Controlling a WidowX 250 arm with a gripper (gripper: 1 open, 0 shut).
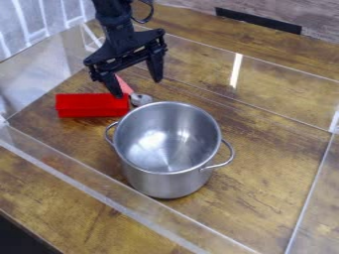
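My black gripper (125, 67) hangs open at the upper middle, above a red-handled utensil (135, 97) with a metal end, which it partly hides. Below and left of it a red block (90, 104) lies on the wooden table. A large steel pot (166, 154) with two side handles stands in the lower middle, beside the utensil's metal end. I see nothing held between the fingers.
The wooden table (265, 109) is clear to the right of the pot and at the upper right. Transparent panels run along the left and near edges. A dark strip lies at the far back right.
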